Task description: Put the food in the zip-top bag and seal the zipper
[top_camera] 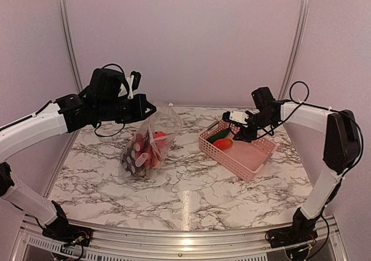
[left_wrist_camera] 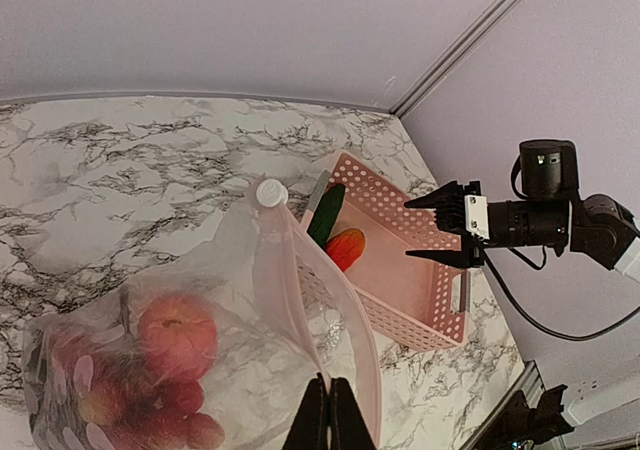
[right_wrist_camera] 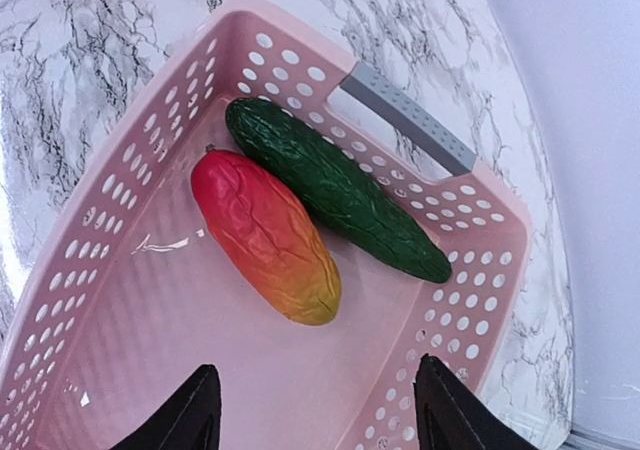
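Observation:
The clear zip top bag [top_camera: 168,124] hangs with its mouth end raised at my left gripper, which is shut on the thin plastic of its rim. Inside the bag, in the left wrist view, are a large red fruit [left_wrist_camera: 177,335] and several smaller rounded ones. A red-orange mango-like fruit [right_wrist_camera: 268,238] and a dark green cucumber [right_wrist_camera: 335,188] lie side by side in the pink basket [right_wrist_camera: 120,160]. Above the basket, my right gripper is open, with nothing between its fingers. The fruit lies clear of it.
A white cap-like slider [left_wrist_camera: 271,193] sits at the bag's upper edge. The basket has a grey handle [right_wrist_camera: 415,117] at one end. Bare marble table [top_camera: 185,203] stretches across the front, and open table separates bag from basket.

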